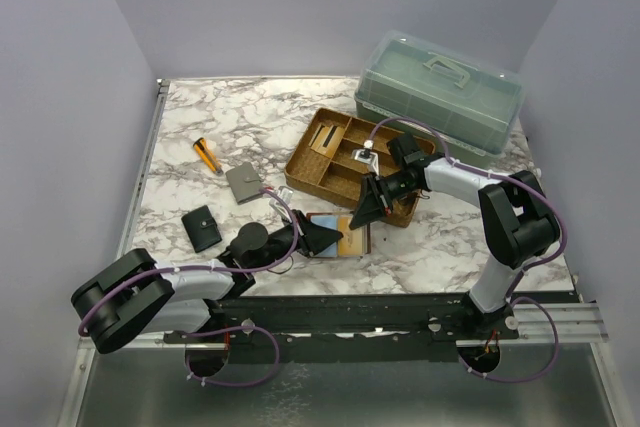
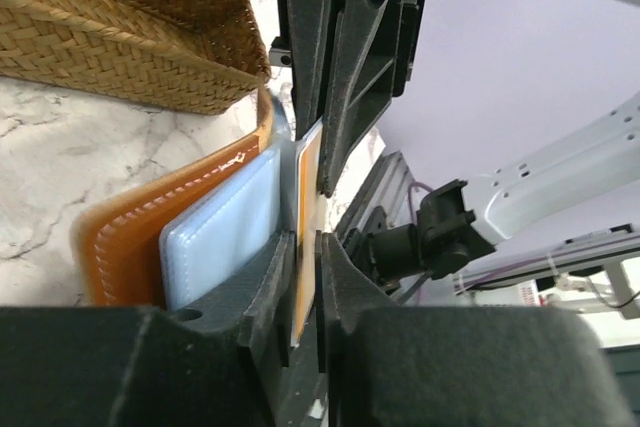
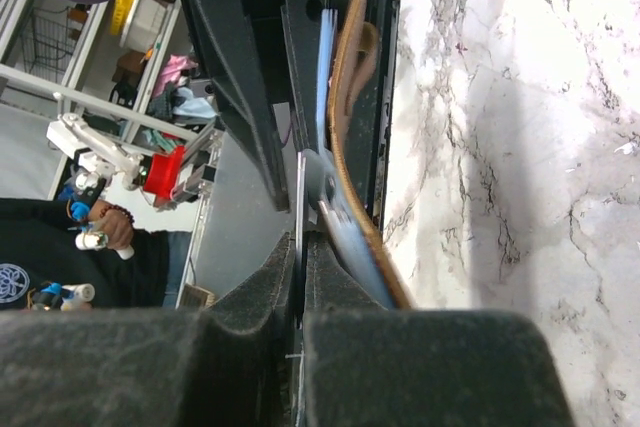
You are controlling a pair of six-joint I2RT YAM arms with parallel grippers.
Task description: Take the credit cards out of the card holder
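The card holder (image 2: 125, 237), brown with pale stitching, stands between my two grippers over the table, with light blue cards (image 2: 215, 227) in it and a cream card (image 2: 308, 197) beside them, also seen from above (image 1: 350, 237). My left gripper (image 1: 321, 240) is at the holder's left part, its fingertips around the card edge in the left wrist view; how far they are apart is unclear. My right gripper (image 1: 366, 215) is on the right part, its fingers closed with only a thin card edge visible between them in the right wrist view.
A woven divided basket (image 1: 315, 173) lies just behind, with a green lidded box (image 1: 440, 97) beyond. An orange cutter (image 1: 207, 154), a grey flat item (image 1: 243, 181) and a black one (image 1: 200, 227) lie to the left. The front right table is clear.
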